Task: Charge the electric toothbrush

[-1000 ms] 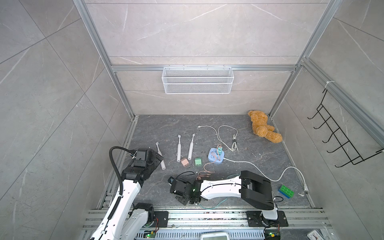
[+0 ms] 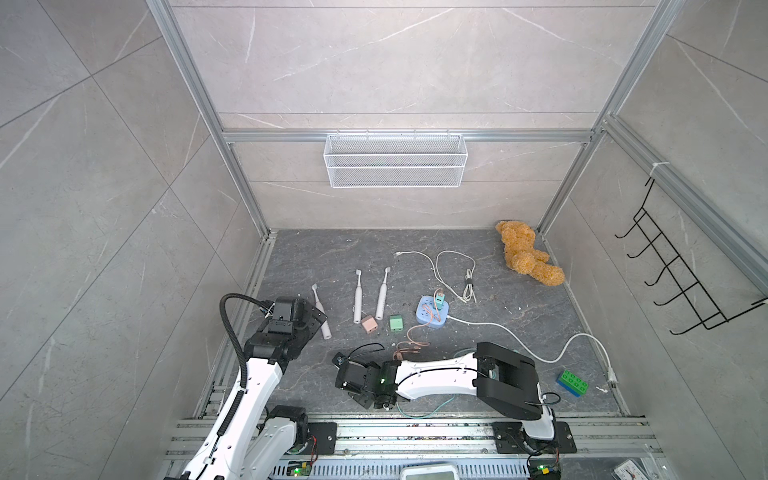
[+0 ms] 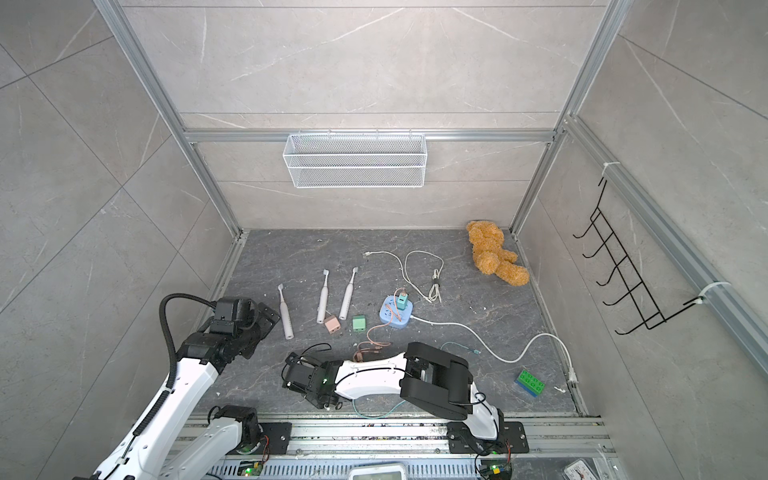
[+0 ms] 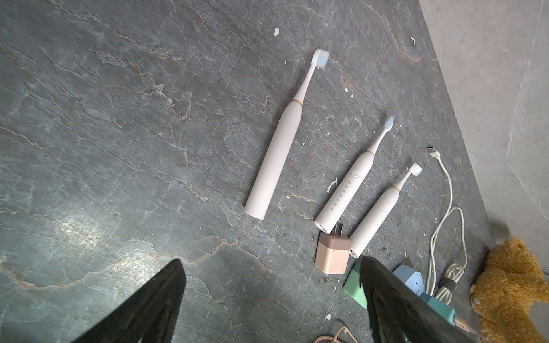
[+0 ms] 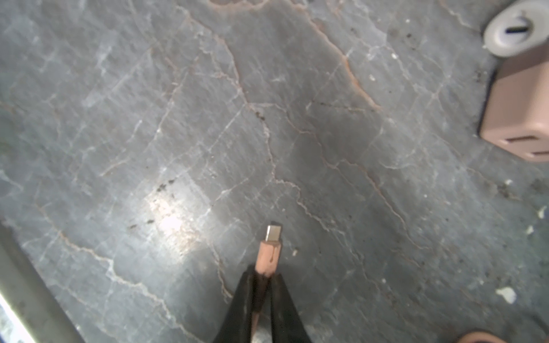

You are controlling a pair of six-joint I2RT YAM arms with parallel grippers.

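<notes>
Three white electric toothbrushes lie at centre-left: one (image 4: 271, 160) apart, two (image 4: 343, 194) near a pink charger (image 4: 332, 254) and a green charger (image 4: 354, 283). My left gripper hovers open over them, holding nothing. My right gripper is low at the front centre, shut on a pink cable (image 5: 267, 254) just behind its USB-C-like metal plug, which points forward from the fingertips. The pink charger (image 5: 513, 105) sits at the upper right of my right wrist view.
There is a blue power strip (image 2: 428, 316) with a teal charger, a coiled white cable (image 2: 464, 292), a teddy bear (image 2: 524, 256) at the back right and a green block (image 2: 573, 382) at the front right. The back left of the table is clear.
My right arm has shifted slightly to the left along the front of the table. The left arm and the objects on the table look unchanged.
</notes>
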